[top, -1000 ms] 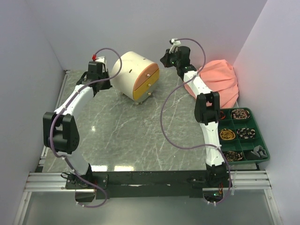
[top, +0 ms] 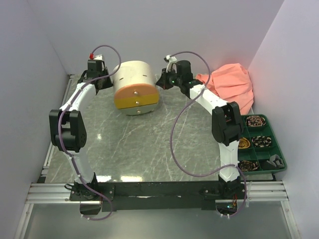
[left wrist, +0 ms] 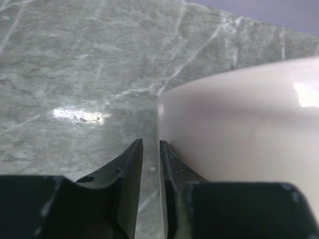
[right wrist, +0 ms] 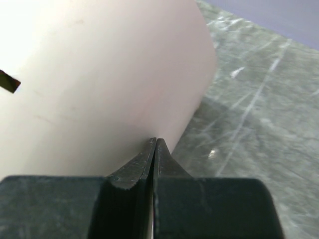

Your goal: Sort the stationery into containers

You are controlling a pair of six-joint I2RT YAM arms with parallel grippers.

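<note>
A cream rounded drawer cabinet (top: 133, 74) stands at the back of the table, its front towards me with an orange drawer (top: 135, 91), a yellow drawer (top: 137, 101) and a grey one (top: 138, 109), all closed. Beside its left wall is my left gripper (top: 110, 85); in the left wrist view its fingers (left wrist: 130, 172) are a little apart, with nothing between them. My right gripper (top: 158, 86) is at the cabinet's right side, and in the right wrist view its fingertips (right wrist: 162, 147) meet close against the cream wall (right wrist: 124, 99). No stationery shows.
A green compartment tray (top: 274, 134) holding rolled patterned cloths lies at the right edge. An orange-pink cloth (top: 232, 84) is crumpled at the back right. The marble tabletop (top: 144, 149) is clear in the middle and front.
The cabinet has turned, its front swinging from facing right to nearly straight towards me. My right gripper has moved left and forward to its side; the left gripper has shifted slightly left.
</note>
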